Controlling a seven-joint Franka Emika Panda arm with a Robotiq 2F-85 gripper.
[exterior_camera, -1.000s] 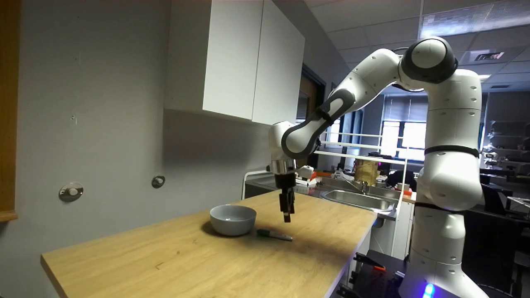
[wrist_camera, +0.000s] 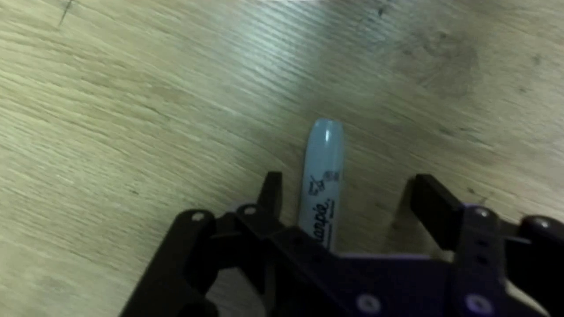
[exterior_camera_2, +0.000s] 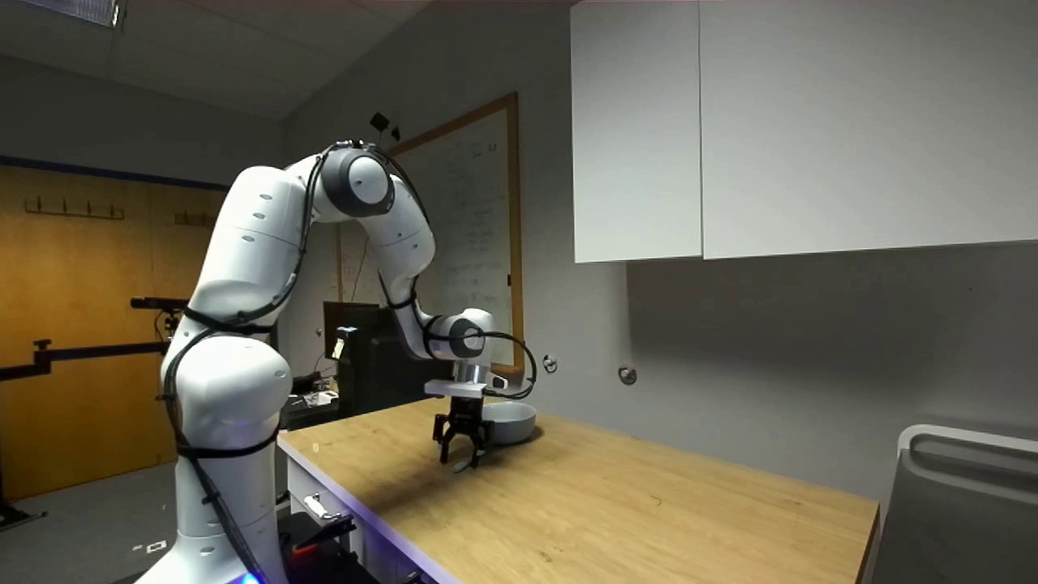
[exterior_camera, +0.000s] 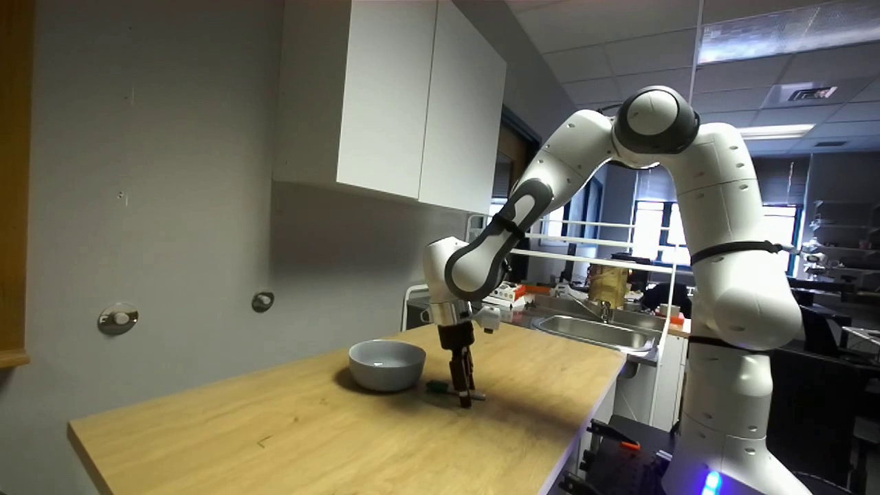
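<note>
A grey Sharpie marker (wrist_camera: 323, 174) with a green cap (exterior_camera: 438, 386) lies on the wooden countertop. My gripper (exterior_camera: 463, 401) is down at the counter over it, pointing straight down. In the wrist view the marker lies between the two black fingers of my gripper, close to the left one and well apart from the right one. The fingers are open and do not grip it. The marker's lower part is hidden behind the gripper body. Beside the gripper stands a grey bowl (exterior_camera: 387, 367), upright, its inside mostly out of sight.
Bare countertop (exterior_camera: 272, 429) stretches away to the left of the bowl in exterior view 1. A white cabinet (exterior_camera: 421, 99) hangs on the wall above the counter. The sink (exterior_camera: 598, 331) lies beyond the counter's far end.
My gripper has come down from above the counter to the marker, shifting slightly left in exterior view 1. The bowl has stayed in place, and the marker looks unmoved.
</note>
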